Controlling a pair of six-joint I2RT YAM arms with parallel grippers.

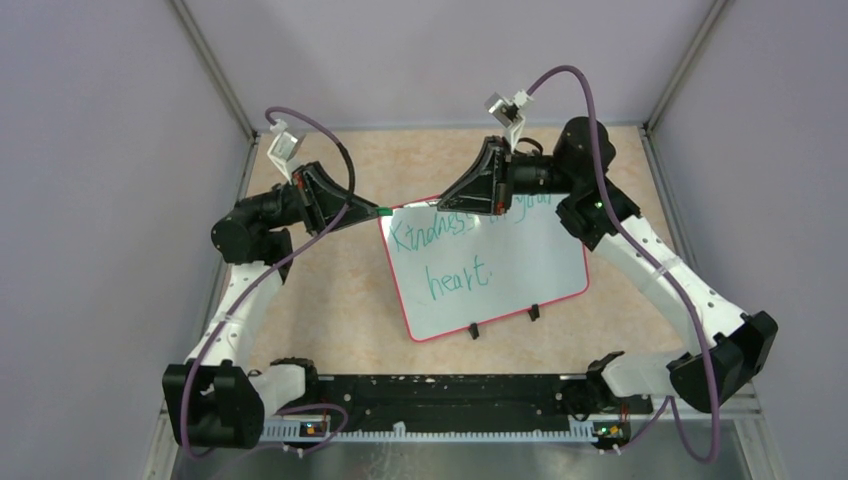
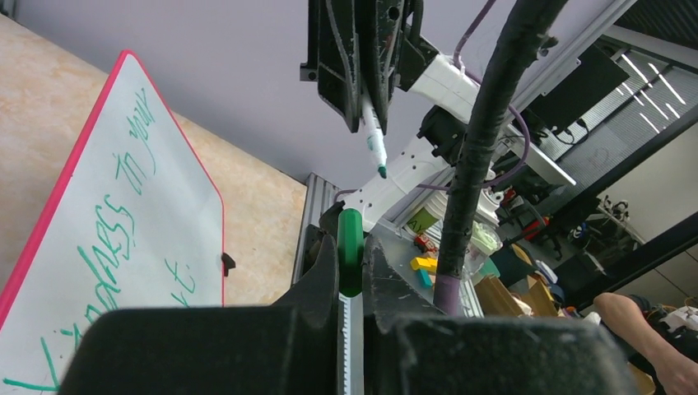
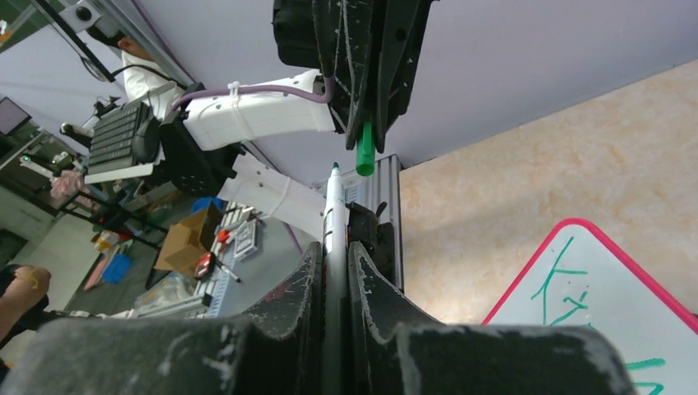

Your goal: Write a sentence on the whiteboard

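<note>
The red-edged whiteboard (image 1: 500,280) carries green handwriting, "Kindness", partly hidden words and "heart." My left gripper (image 1: 374,212) is shut on a green marker cap (image 2: 351,251), at the board's upper left corner in the top view. My right gripper (image 1: 442,205) is shut on a white marker (image 3: 335,222), its green tip pointing at the cap with a small space between them.
Bare beige tabletop (image 1: 300,320) surrounds the board. Two black clips (image 1: 474,330) sit at its lower edge. Grey walls enclose the back and sides.
</note>
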